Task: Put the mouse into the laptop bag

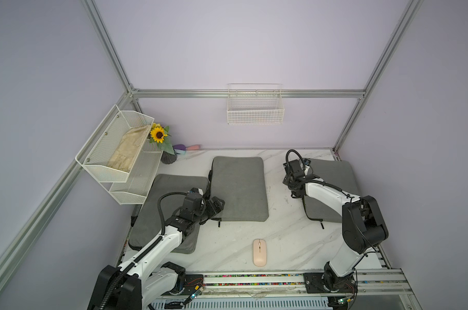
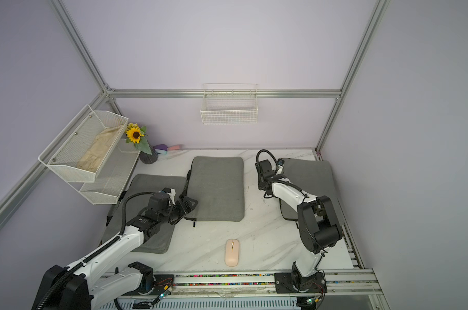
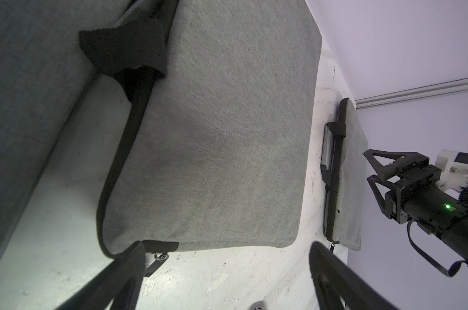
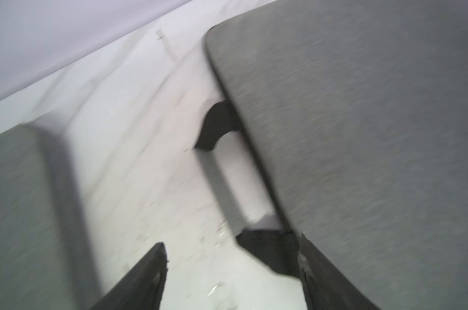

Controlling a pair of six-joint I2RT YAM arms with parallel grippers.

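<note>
A pale pink mouse (image 1: 259, 252) lies on the marble table near the front middle. Three grey laptop bags lie flat: a left one (image 1: 166, 235), a middle one (image 1: 238, 186) and a right one (image 1: 332, 170). My left gripper hangs open over the dark-edged front-left part of the middle bag, with a zipper pull below. My right gripper, also open, is above the left edge of the right bag, where a dark strap handle sticks out; that view is blurred.
A white two-tier wire shelf (image 1: 110, 173) and a sunflower (image 1: 158, 134) stand at the back left. A wire basket (image 1: 255, 116) hangs on the back wall. Apart from the mouse, the front middle and the gap between the middle and right bags are clear table.
</note>
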